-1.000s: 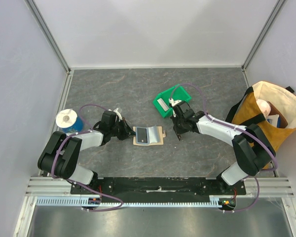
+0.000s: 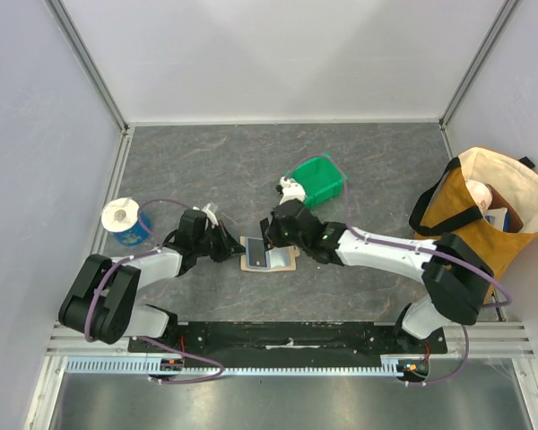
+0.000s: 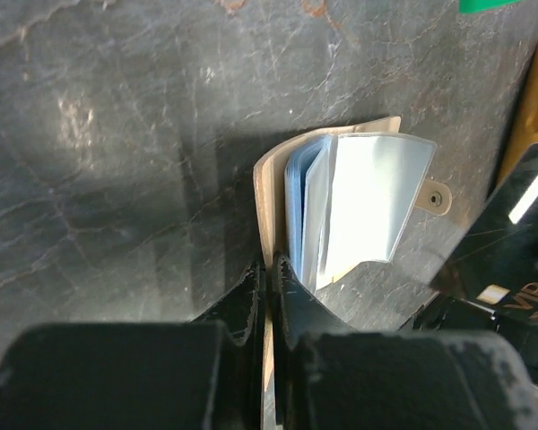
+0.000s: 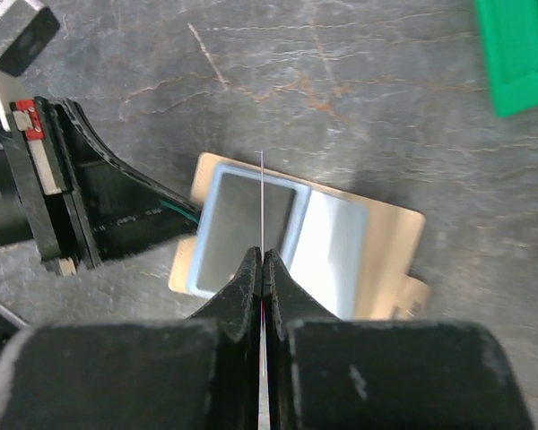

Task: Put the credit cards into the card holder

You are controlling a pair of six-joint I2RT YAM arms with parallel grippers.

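The beige card holder (image 2: 287,266) lies open on the dark table, its clear sleeves (image 3: 363,179) spread to the right. Behind the blue-edged pocket (image 4: 242,237) shows a dark grey surface; whether that is a card I cannot tell. My left gripper is shut on the holder's left edge. Above the holder, my right gripper pinches a black card (image 3: 511,237) with "VIP" lettering. That card stands upright, seen edge-on as a thin line in the right wrist view, over the blue-edged pocket and apart from it in the left wrist view.
A green tray (image 2: 321,182) stands behind the right arm, partly hidden. At far right is an orange bag (image 2: 516,237), and a blue-and-white roll (image 2: 125,221) sits at far left. The table's back left is clear.
My right gripper has come left with the black card, from beside the green tray to over the holder. My left gripper keeps its place at the holder's edge; its arm has shifted slightly.
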